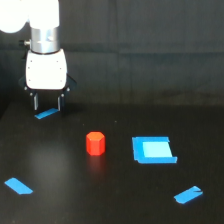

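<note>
A red block [95, 143] with a hexagon-like outline rests on the dark table near the middle of the camera view. To its right lies a light blue square [156, 149] framed by blue tape. My white gripper [47, 102] is at the upper left, pointing down, well away from the red block. Its two fingers stand apart, and nothing shows between them.
Strips of blue tape mark the table: one [46, 114] just below the gripper, one [18, 186] at the front left, one [188, 195] at the front right. A dark curtain [150, 50] hangs behind. The table between the red block and the light blue square is clear.
</note>
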